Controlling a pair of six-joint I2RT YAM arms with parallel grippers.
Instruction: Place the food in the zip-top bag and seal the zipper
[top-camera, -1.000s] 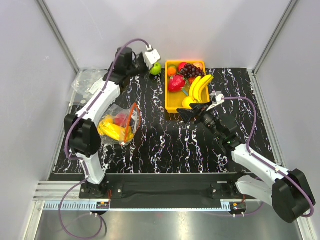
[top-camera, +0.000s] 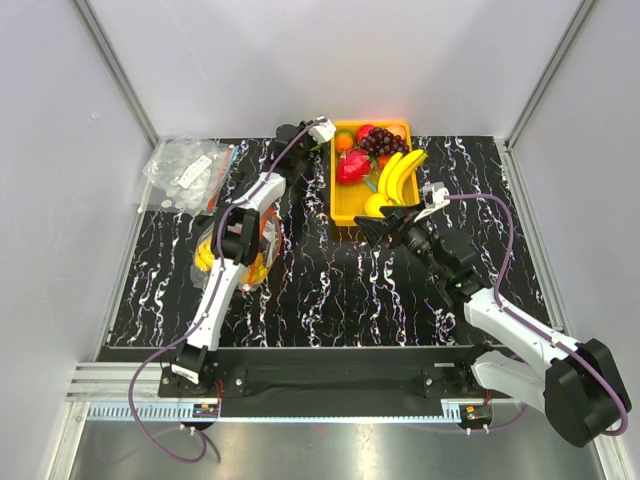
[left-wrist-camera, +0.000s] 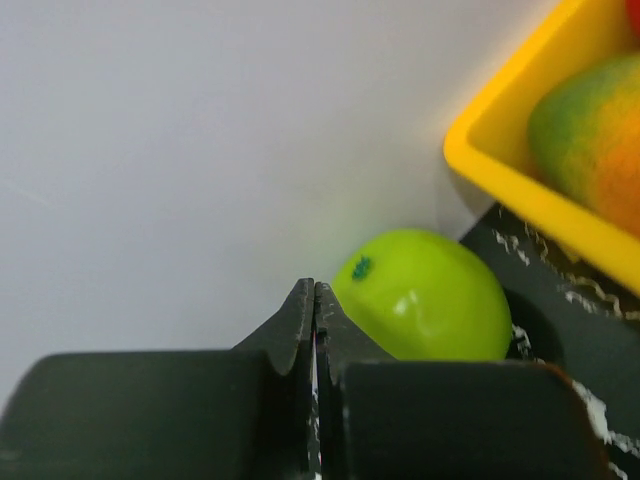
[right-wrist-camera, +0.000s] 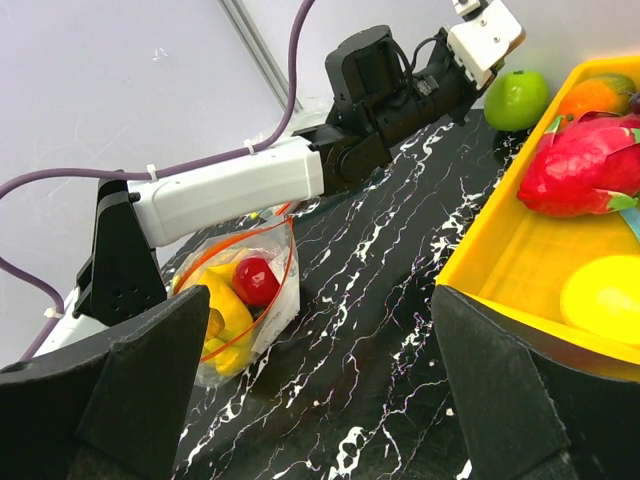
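A zip top bag (right-wrist-camera: 240, 340) with bananas and a red fruit stands on the left side of the table, partly under my left arm in the top view. A green apple (left-wrist-camera: 420, 295) (right-wrist-camera: 516, 100) lies at the back, just left of the yellow tray (top-camera: 340, 210). My left gripper is shut, its tips pointed at the apple, with nothing visible between them. My right gripper (top-camera: 376, 226) is open near the tray's front, its fingers framing the right wrist view.
The tray holds bananas (top-camera: 400, 175), grapes (top-camera: 380, 142), a dragon fruit (right-wrist-camera: 570, 170) and other fruit. A flat empty bag (top-camera: 185, 175) lies at the back left. The centre front of the table is clear.
My left arm has moved toward the back right, over to the apple, which it now hides in the top view. My right arm stays still.
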